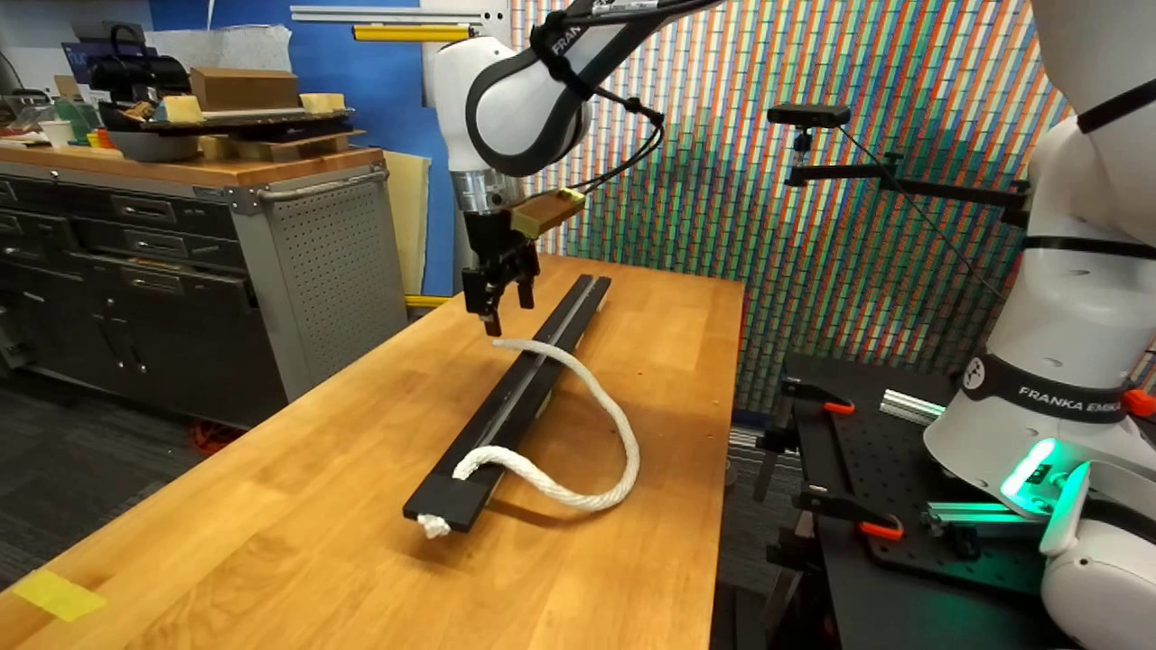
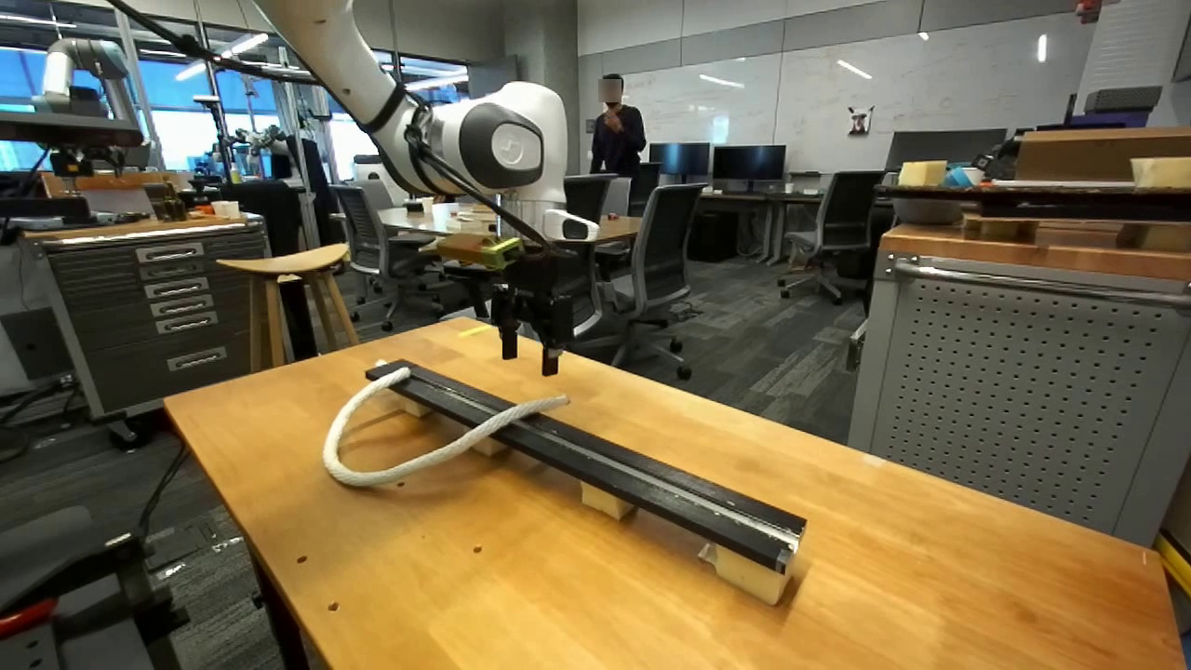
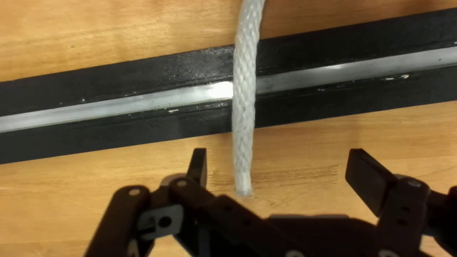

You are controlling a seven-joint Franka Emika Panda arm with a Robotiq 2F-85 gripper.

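A white braided rope (image 1: 625,439) runs from one end of a long black slotted rail (image 1: 520,394), loops out over the table and crosses back over the rail. Its free end (image 3: 243,182) sticks out past the rail's far side, over bare wood. Above that end hangs my gripper (image 2: 529,363), open, with nothing held. In the wrist view the fingers (image 3: 197,167) stand wide apart, the rope tip lying in view between them, closer to the left one. A knotted bit of rope (image 1: 433,525) shows at the rail's near end.
The rail rests on small wooden blocks (image 2: 606,501) on the wooden table (image 2: 949,569). A yellow tape strip (image 1: 60,595) marks the table's near left. Most of the tabletop around the rail is clear. A grey tool cabinet (image 2: 1016,380) stands beyond the table edge.
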